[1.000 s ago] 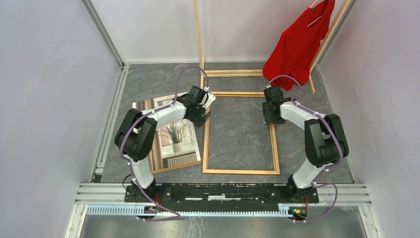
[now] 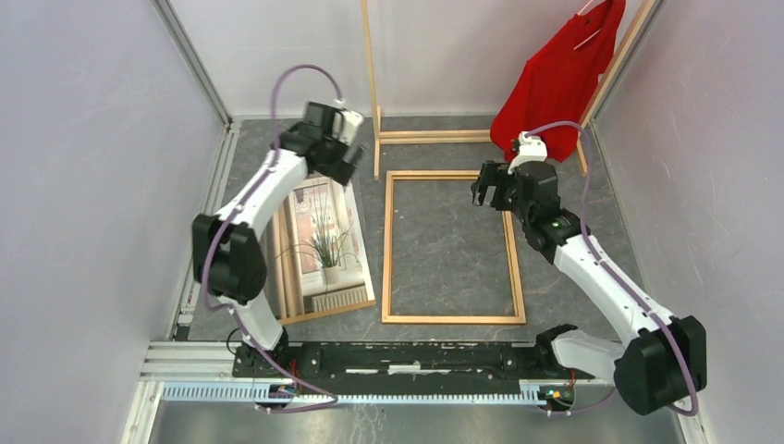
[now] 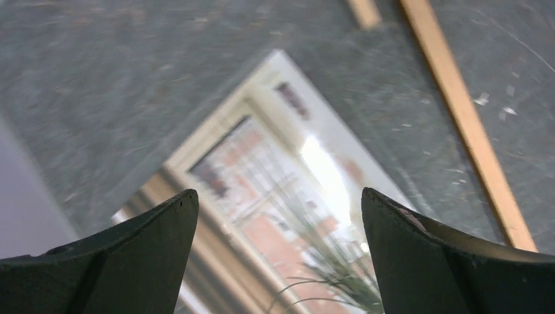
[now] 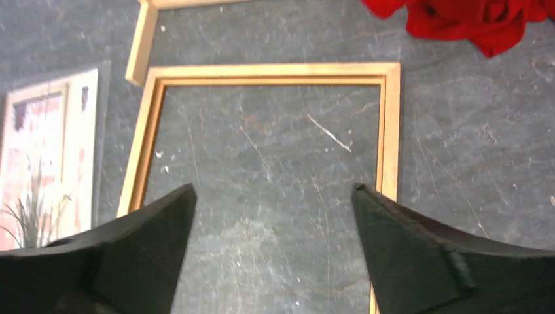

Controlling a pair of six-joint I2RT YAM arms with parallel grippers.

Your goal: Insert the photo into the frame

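Observation:
The empty wooden frame [image 2: 453,320] lies flat on the grey floor in the middle, its inside bare; the right wrist view shows the far rim of that frame [image 4: 275,72]. Left of it lies the photo [image 2: 331,277], showing a potted plant, slightly turned and apart from the frame; it is blurred in the left wrist view, with a shiny clear edge. My left gripper is raised over the photo's far end, open and empty. Above the frame's far right corner hangs my right gripper, also open with nothing between its fingers.
A wooden rack's foot [image 2: 434,137] stands behind the frame. On that rack hangs a red garment [image 2: 566,79], its hem low beside my right gripper. Walls close in on both sides; bare floor lies right of the frame.
The left arm has swung left and away from the frame's left side to above the photo. My right gripper has lifted off the frame's right side. The frame shifted slightly right earlier.

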